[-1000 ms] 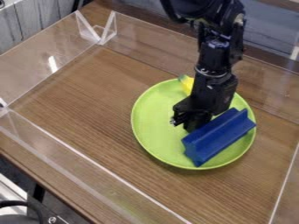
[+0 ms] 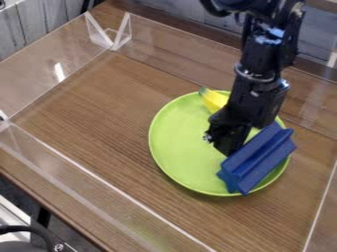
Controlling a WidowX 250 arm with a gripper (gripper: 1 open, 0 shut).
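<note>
A green round plate (image 2: 180, 143) lies on the wooden table. On its right part is a blue oblong block (image 2: 258, 160), tilted along a diagonal. My black gripper (image 2: 227, 133) reaches down from the top over the plate, just up and left of the blue block. It is shut, with nothing visible between its fingers, though the tips are dark and hard to make out. Behind it, a yellow object (image 2: 212, 99) sits at the back of the plate, partly hidden by the arm.
The wooden table (image 2: 93, 138) is clear to the left and front of the plate. Pale walls border it at the back and left. A dark cable lies at the lower left.
The blue block has shifted slightly toward the front right on the plate. The gripper and arm have shifted a little around it.
</note>
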